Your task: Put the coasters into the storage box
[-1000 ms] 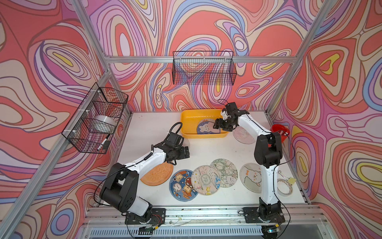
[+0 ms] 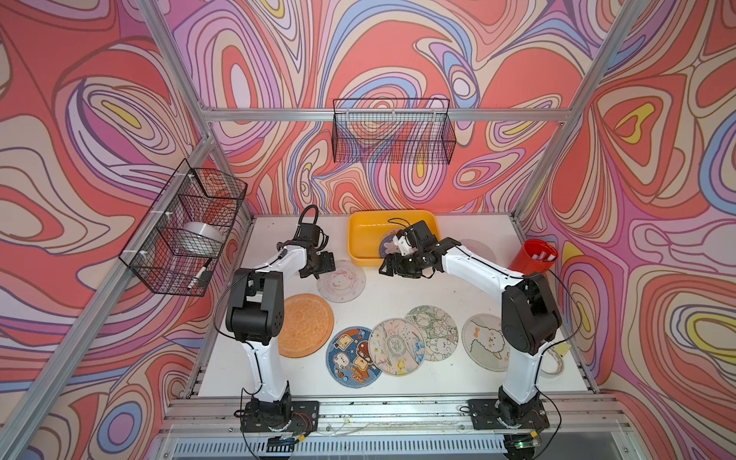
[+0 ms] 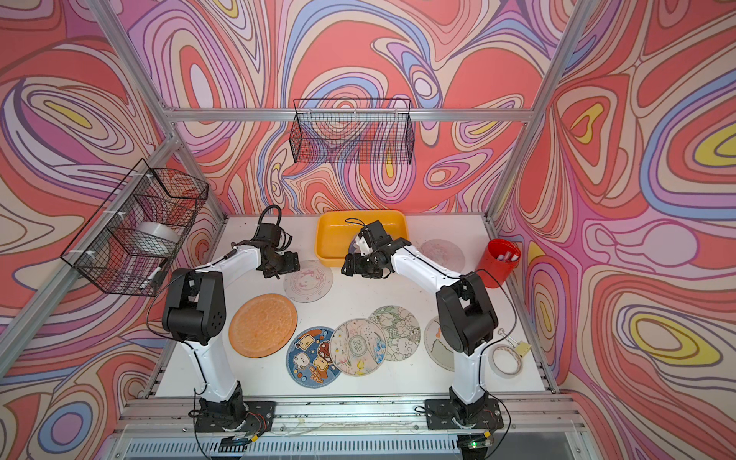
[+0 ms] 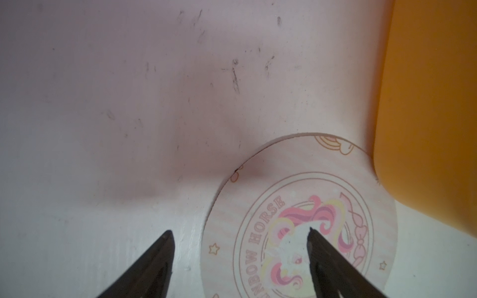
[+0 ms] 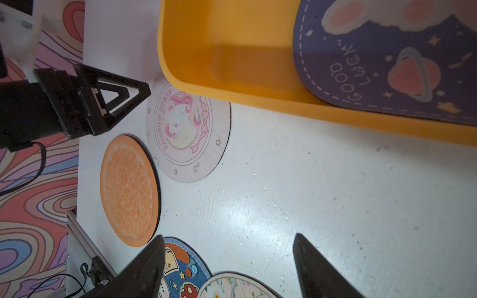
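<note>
The yellow storage box [image 2: 353, 237] stands at the back middle, with a dark blue coaster [image 5: 347, 59] lying inside it. A pink rainbow horse coaster [image 4: 298, 198] is flat on the table against the box's near left corner. Over the left edge of that coaster my left gripper [image 2: 326, 263] hangs with its fingers apart and nothing between them. In front of the box, by its near rim, hovers my right gripper [image 2: 388, 265], open and empty. More coasters lie in front: an orange one [image 2: 306, 325], a blue one [image 2: 349, 358], a pastel one [image 2: 395, 346] overlapping a green one [image 2: 442, 337].
A pale coaster [image 2: 484, 341] lies front right, partly under the right arm, and a pink one [image 3: 442, 254] sits right of the box. At the right edge stand a red bucket [image 2: 531, 259] and a white roll [image 3: 505, 358]. The table's centre is clear.
My left gripper has moved back and left, off the middle of the rainbow horse coaster. My right gripper has come left and forward from over the box's right end.
</note>
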